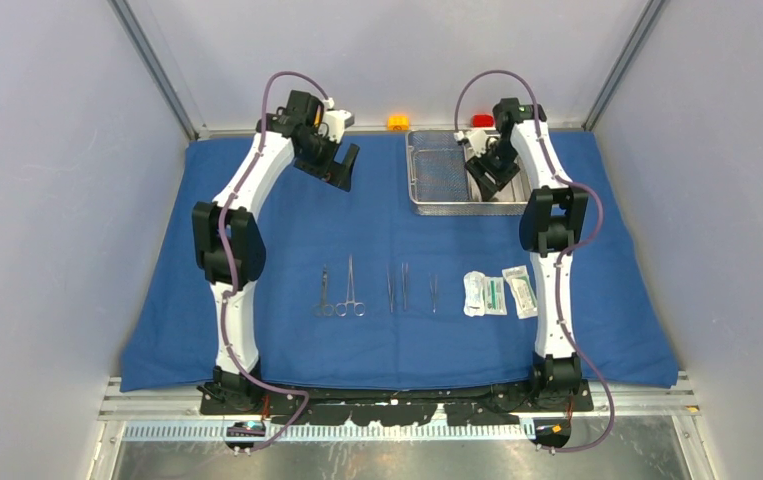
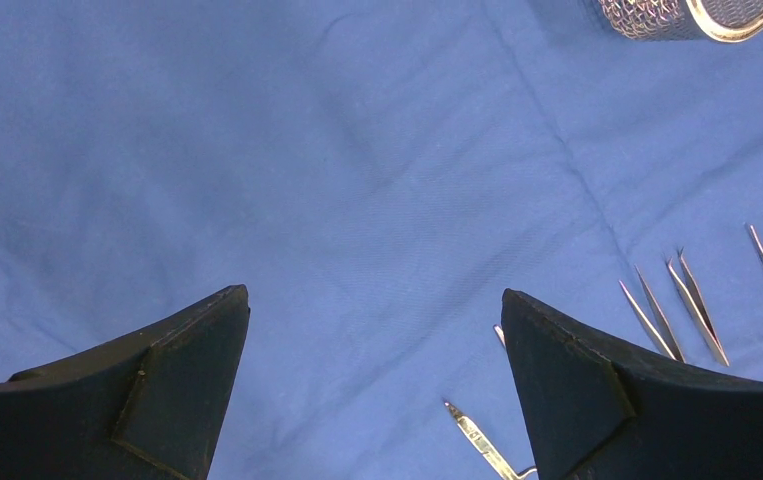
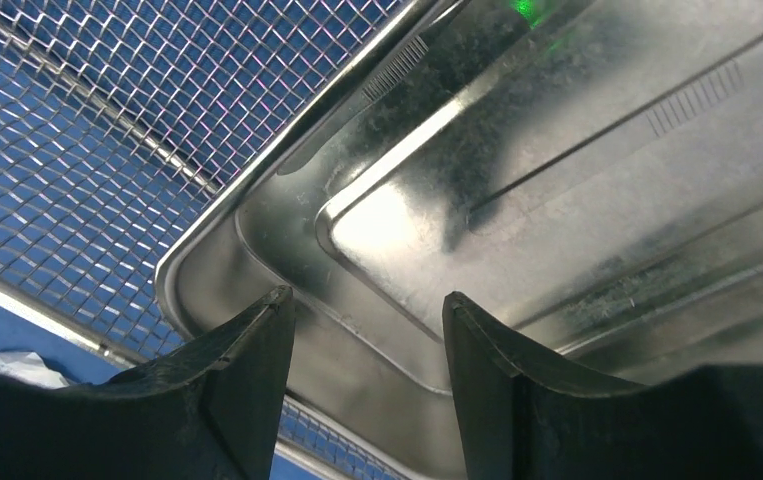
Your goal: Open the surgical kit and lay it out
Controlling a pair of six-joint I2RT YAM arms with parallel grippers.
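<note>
In the top view a wire basket [image 1: 439,180] stands at the back right, a flat metal tray [image 3: 577,190] lying in its right part. Over that tray hangs my right gripper, open, its fingers empty near a tray corner. A slim metal instrument lies on the visible tray floor. My left gripper [image 1: 345,170] hovers open above bare cloth left of the basket. Laid out toward the front are scissors [image 1: 324,297], a clamp [image 1: 351,297], tweezers [image 1: 391,291], a second pair of tweezers [image 1: 405,288] and smaller tweezers [image 1: 433,294].
Right of the tweezers lie a white packet [image 1: 474,294], a green-and-white packet [image 1: 495,296] and a tilted packet [image 1: 520,291]. Blue cloth [image 1: 277,230] covers the table, clear on the left and between basket and instruments. A yellow block [image 1: 398,122] sits behind.
</note>
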